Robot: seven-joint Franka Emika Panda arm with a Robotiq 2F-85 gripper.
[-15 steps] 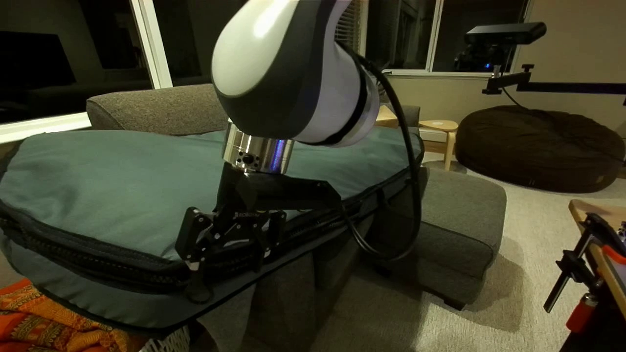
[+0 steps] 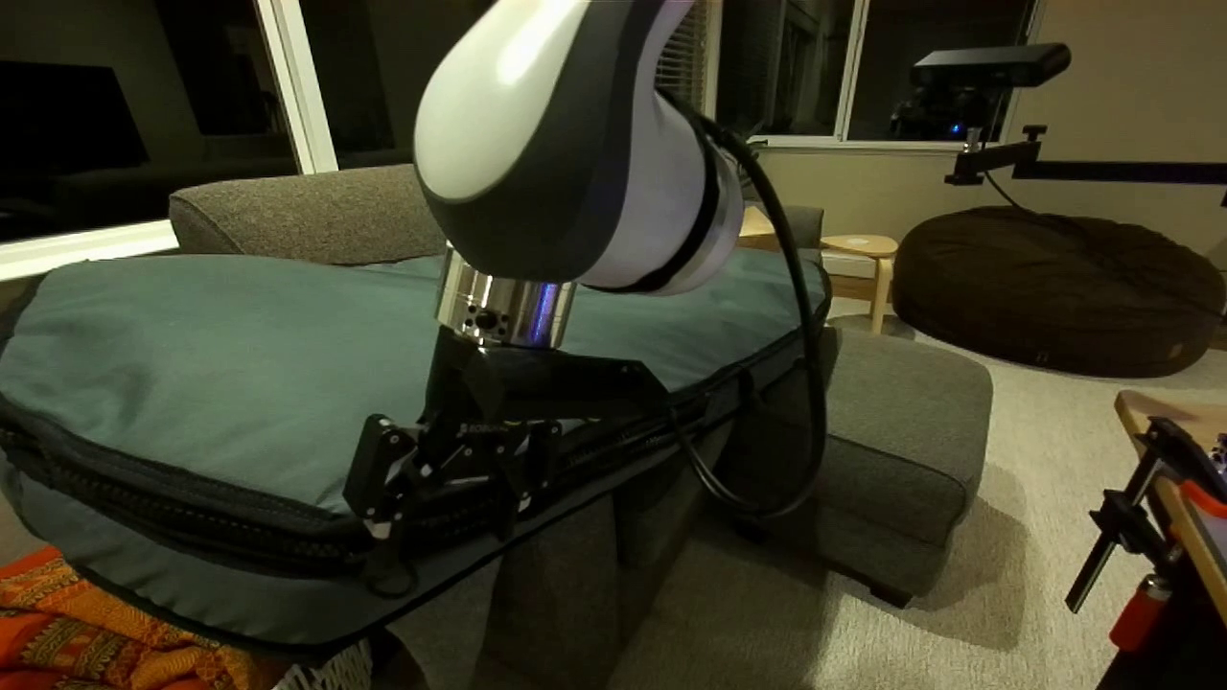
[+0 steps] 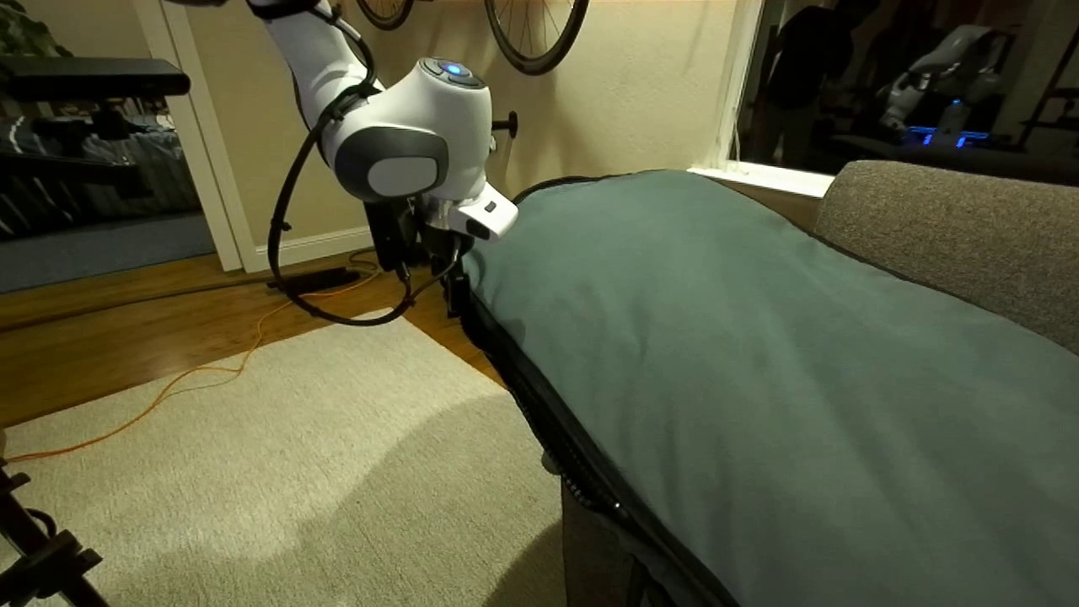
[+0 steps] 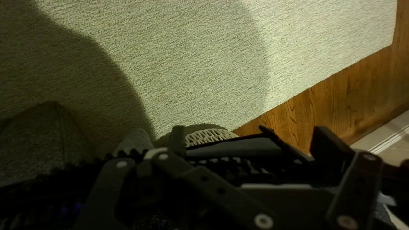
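A large green bag [image 2: 230, 356] with a dark zippered edge lies across the grey sofa. At its front side, my gripper [image 2: 446, 519] points down against the dark zipper band [image 2: 219, 517]. The fingers stand wide apart. Near the left fingertip hangs a thin dark loop [image 2: 392, 581]; whether it touches the finger, I cannot tell. In the wrist view, part of the bag's edge [image 4: 237, 147] shows between the spread fingers of the gripper. Dark parts hide most contact there. Exterior view 2 shows the bag [image 3: 769, 364] at length, with the fingers hidden behind its far edge.
The sofa's grey ottoman [image 2: 897, 425] stands right of the arm. An orange patterned cloth [image 2: 92, 627] lies below the bag at left. A clamp [image 2: 1133, 517] grips a table edge at right. Pale carpet [image 3: 303, 465] leaves open floor beside the sofa. A black cable [image 2: 805, 345] loops from the arm.
The arm's wrist has sunk very slightly in exterior view 1. The bag and the spread fingers look the same.
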